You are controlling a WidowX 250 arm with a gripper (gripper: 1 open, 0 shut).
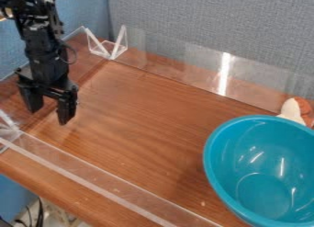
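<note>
My black gripper (47, 100) hangs low over the left end of the wooden tabletop (147, 130), fingers spread open and pointing down, with nothing visible between them. The arm rises behind it to the top left corner. A large teal bowl (262, 170) sits at the right front, well away from the gripper.
Clear low barriers (110, 189) edge the table, with white brackets (108, 47) at the back left. A white object (291, 112) with an orange part lies at the back right, behind the bowl. The middle of the table is bare. Cables show below, front left.
</note>
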